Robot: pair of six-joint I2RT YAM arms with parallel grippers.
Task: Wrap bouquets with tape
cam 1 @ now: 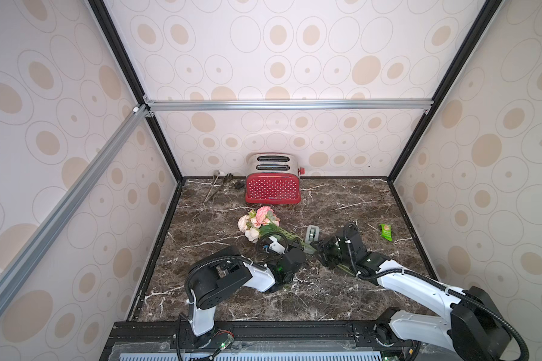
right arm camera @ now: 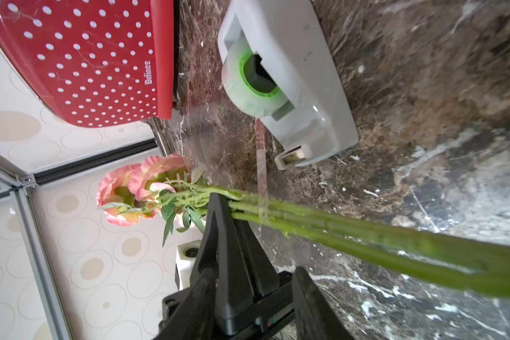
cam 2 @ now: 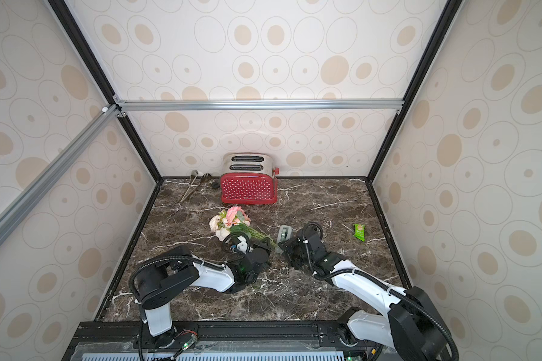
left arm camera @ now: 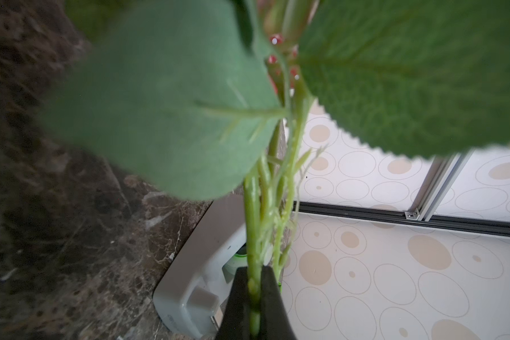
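Note:
Pink and cream bouquet flowers (cam 1: 259, 222) lie left of centre, their green stems (right arm camera: 323, 223) running to the right. My left gripper is shut on the stems, which pass between its fingers; leaves fill the upper left wrist view. From the white tape dispenser (right arm camera: 300, 68), with its green-cored roll, a clear tape strip (right arm camera: 261, 175) runs down and across the stems. My right gripper stands part open beside the stems, and nothing shows held between its fingers. In the top views both grippers' tips are close together and partly hidden.
A red dotted toaster (cam 1: 272, 187) stands at the back wall, with utensils (cam 1: 213, 186) to its left. A green packet (cam 1: 386, 232) lies at the right. Free table surface shows on both sides and toward the front.

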